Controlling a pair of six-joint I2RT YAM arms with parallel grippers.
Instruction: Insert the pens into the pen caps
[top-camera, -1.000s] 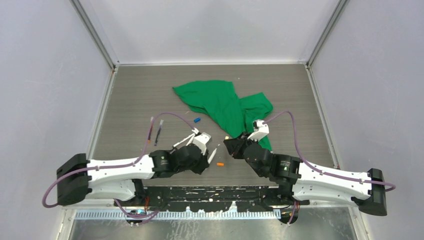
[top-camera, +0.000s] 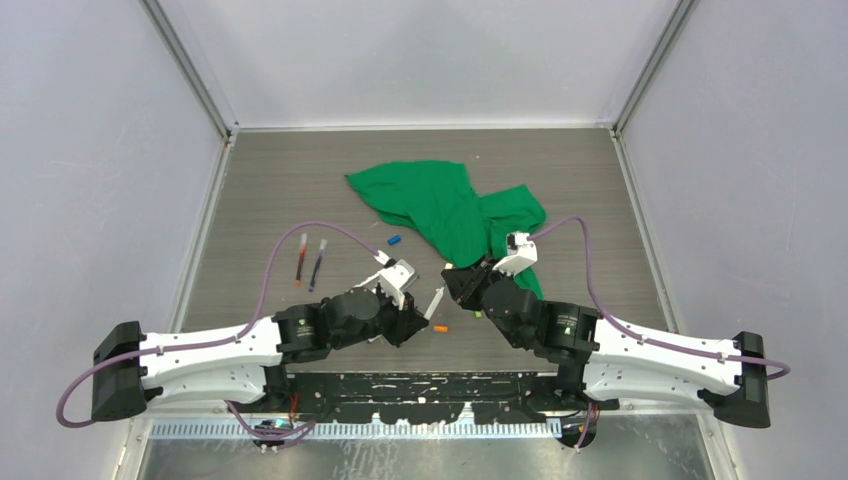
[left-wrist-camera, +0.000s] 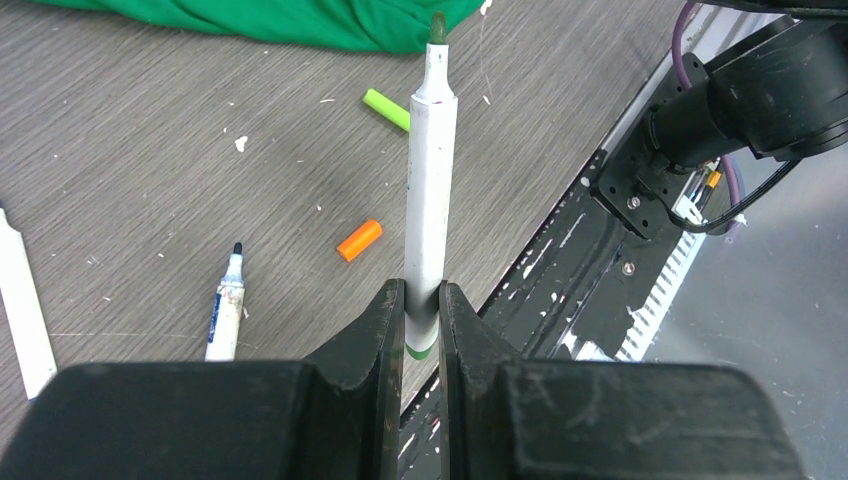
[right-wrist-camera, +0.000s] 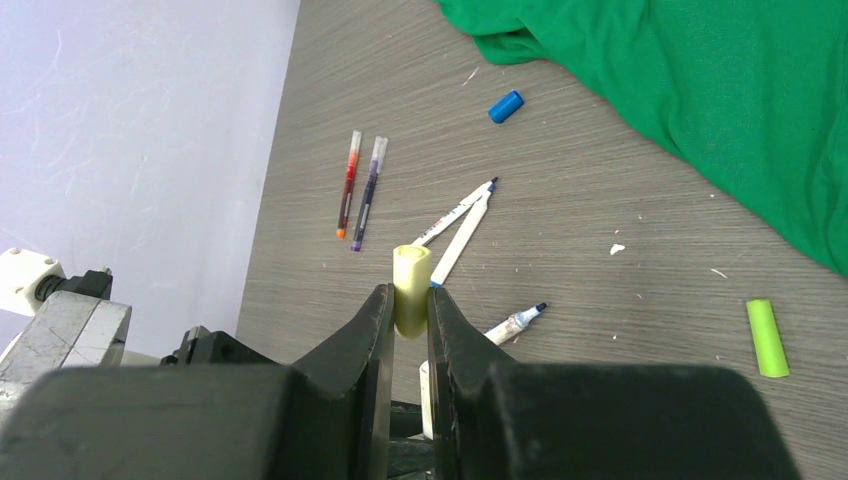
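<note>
In the left wrist view a white pen (left-wrist-camera: 428, 190) with a dark green tip points away from my left gripper, whose fingers close on its rear end. My right gripper is shut on a pale yellow cap (right-wrist-camera: 411, 280). From above, the left gripper (top-camera: 422, 318) and right gripper (top-camera: 450, 274) face each other closely, the pen slanting up toward the cap side. On the table lie a blue cap (right-wrist-camera: 506, 107), a lime green cap (right-wrist-camera: 767, 338), an orange cap (left-wrist-camera: 359, 240) and a white marker with a dark tip (left-wrist-camera: 227, 305).
Two more white pens (right-wrist-camera: 466, 235) lie crossed in the middle. A red pen (right-wrist-camera: 349, 185) and a purple pen (right-wrist-camera: 370, 195) sit to the left. A crumpled green cloth (top-camera: 430, 205) covers the back middle. Bare table (top-camera: 600, 260) shows at right.
The left arm has shifted left while its pen's tip moved slightly up and right. The right gripper has moved a little left and up, so pen and cap are closer together.
</note>
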